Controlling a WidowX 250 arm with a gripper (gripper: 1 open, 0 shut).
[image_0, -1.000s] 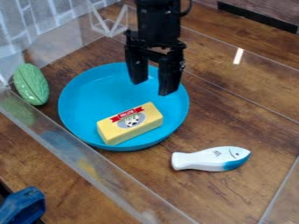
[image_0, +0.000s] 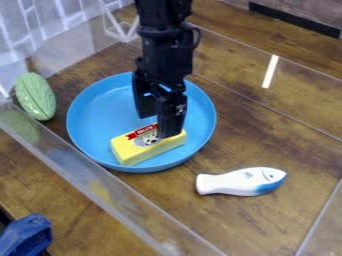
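Observation:
My black gripper (image_0: 159, 112) hangs low over the blue plate (image_0: 92, 111), its fingers reaching down at the back edge of a yellow butter box (image_0: 142, 147) with a red label. The box lies on the plate, toward the front. Whether the fingers touch or straddle the box, and how far apart they stand, is hard to tell.
A white fish with blue on its head lies front right on the wooden table (image_0: 267, 130). A green leafy vegetable (image_0: 35, 96) is at the left, a blue object (image_0: 24, 236) at the lower left. Clear plastic walls run along the left. The right side is mostly clear.
My gripper has come down and forward from over the back of the plate to the butter box. The box shows no clear movement.

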